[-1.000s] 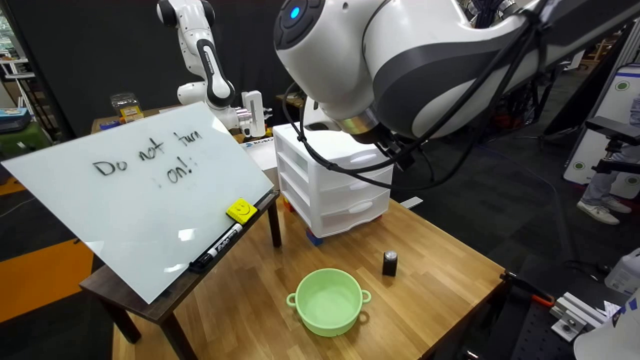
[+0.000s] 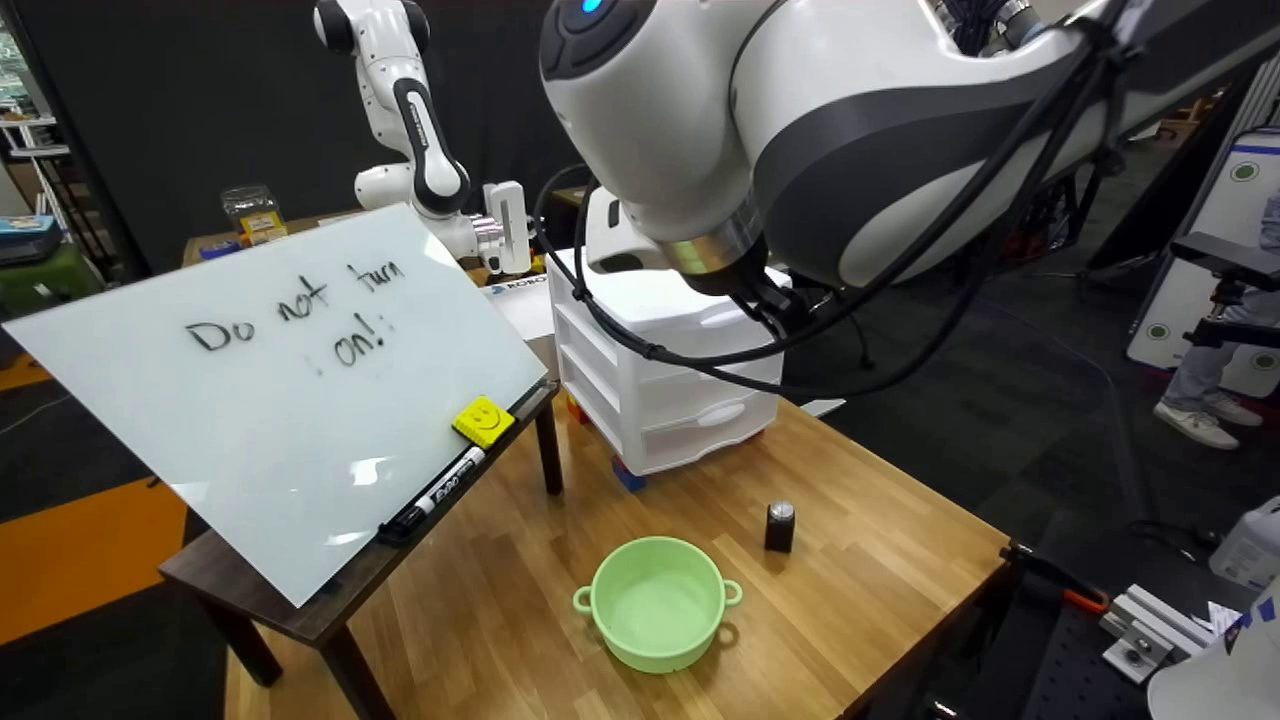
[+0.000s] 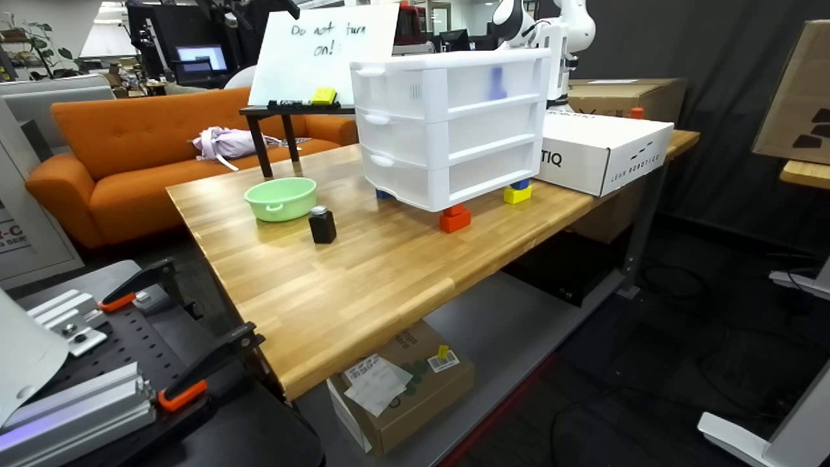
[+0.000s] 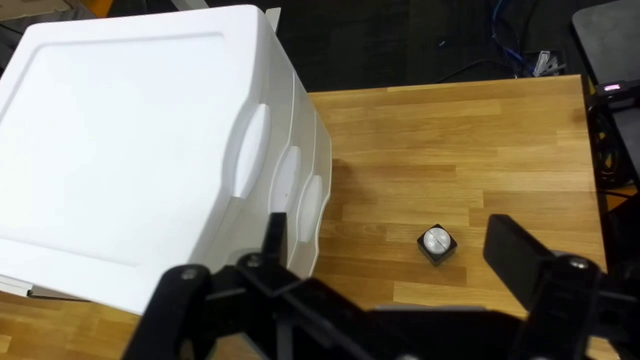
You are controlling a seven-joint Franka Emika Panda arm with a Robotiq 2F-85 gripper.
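Observation:
My gripper hangs high over the table with its black fingers spread wide and nothing between them. In the wrist view, a small dark shaker with a silver top (image 4: 436, 241) stands on the wood far below, framed between the fingertips. Exterior view 1 has the same shaker (image 2: 780, 528) upright, right of a light green two-handled bowl (image 2: 659, 604) that looks empty. A white drawer unit (image 4: 120, 138) fills the wrist view's left side, its drawers shut. The arm covers part of its top in exterior view 1, where the fingertips are hard to make out.
A whiteboard (image 2: 288, 360) reading "Do not turn on!" leans on a dark stand, with a yellow eraser (image 2: 482, 421) and a marker (image 2: 446, 482) on its ledge. Coloured blocks (image 3: 455, 218) sit under the drawer unit. Bare tabletop surrounds the shaker.
The arm's wrist has shifted slightly left and up in exterior view 1, and its cable has swung with it. Bowl, shaker and drawer unit stand where they were.

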